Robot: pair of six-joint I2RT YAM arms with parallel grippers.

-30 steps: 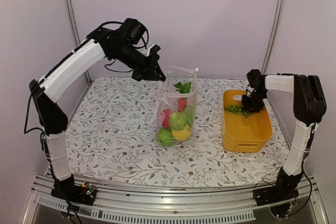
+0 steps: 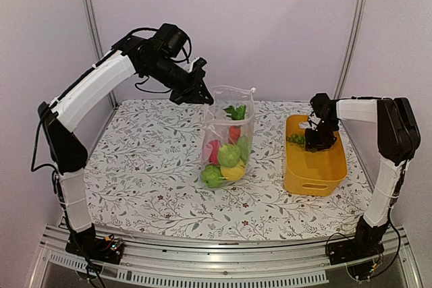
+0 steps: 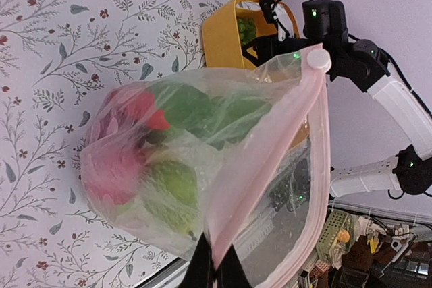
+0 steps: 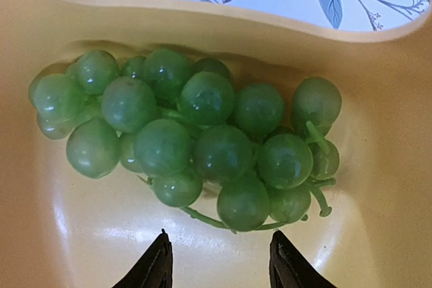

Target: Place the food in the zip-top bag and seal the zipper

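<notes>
A clear zip top bag (image 2: 228, 133) hangs upright with its mouth open, several toy foods inside, among them a green one (image 2: 230, 155) and a yellow one (image 2: 233, 170). My left gripper (image 2: 208, 101) is shut on the bag's rim at its upper left corner; the left wrist view shows the pinkish rim (image 3: 236, 200) running into the fingers. A bunch of green grapes (image 4: 202, 133) lies at the far end of the yellow bin (image 2: 314, 166). Over the bin, my right gripper is part open, its fingertips just short of the grapes with nothing between them.
A white slider (image 3: 319, 60) sits at the bag's far upper corner. The bin's walls close in around the right gripper. Patterned tabletop (image 2: 148, 166) lies clear left of the bag, with a narrow gap between bag and bin.
The right gripper has shifted slightly left and lower over the bin, covering more of the grapes. The bin has slid a little to the left. The left arm and bag stay still.
</notes>
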